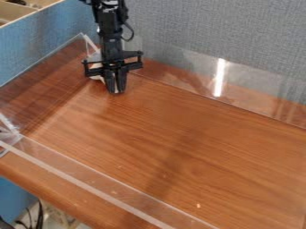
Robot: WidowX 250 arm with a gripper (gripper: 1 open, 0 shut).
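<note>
My black gripper (114,82) is low over the wooden table (167,152) at the back left, its fingers drawn close together. A pale object (97,75) is mostly hidden behind and between the fingers; the gripper appears shut on it, though its shape cannot be made out.
Clear plastic walls edge the table, with a grey textured panel (227,27) behind and a blue side with a wooden box (14,12) at the upper left. Cables lie at the lower left. The middle and right of the table are clear.
</note>
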